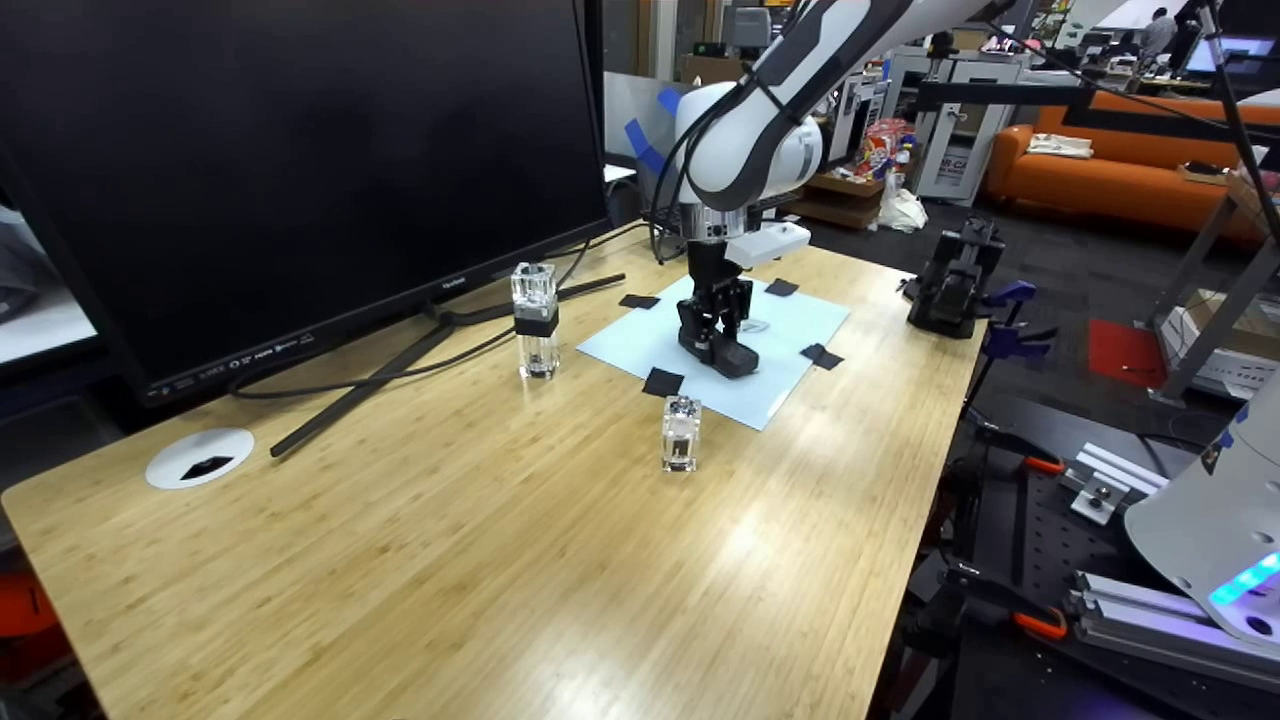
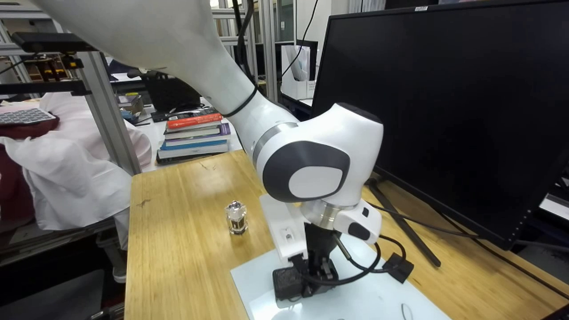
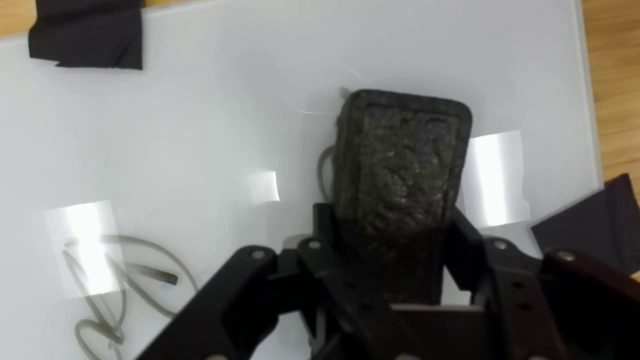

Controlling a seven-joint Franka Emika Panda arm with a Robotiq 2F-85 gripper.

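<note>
On the pale whiteboard sheet, my gripper points down, shut on a black block-shaped eraser. Its fingers hold the block's sides in the wrist view, and the far end sticks out beyond them. The eraser appears to rest on the sheet or just over it; its underside is hidden. Grey looping pen marks lie to its left in the wrist view, and part of another curved line emerges from beneath its left edge.
Black tape fixes the sheet to the wooden table. One clear shaker stands just off the sheet; a taller clear grinder is near the monitor. Cables run behind it. The table's near part is clear.
</note>
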